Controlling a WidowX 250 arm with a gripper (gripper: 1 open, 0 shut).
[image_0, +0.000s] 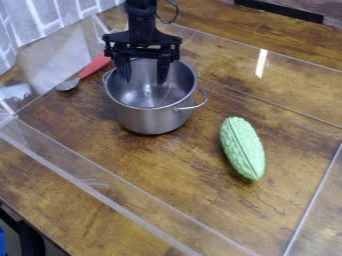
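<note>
The black gripper (143, 62) reaches down from the top of the camera view into the upper part of a steel pot (151, 115) with two side handles. Its two fingers appear spread apart over the pot's mouth, with nothing visible between them. The tips are dark against the pot, so exactly how deep they sit is hard to tell.
A green corn-like vegetable (242, 148) lies on the wooden table (134, 190) to the lower right of the pot. A red-handled utensil (86, 73) lies left of the pot. Clear plastic walls edge the work area. The front middle is clear.
</note>
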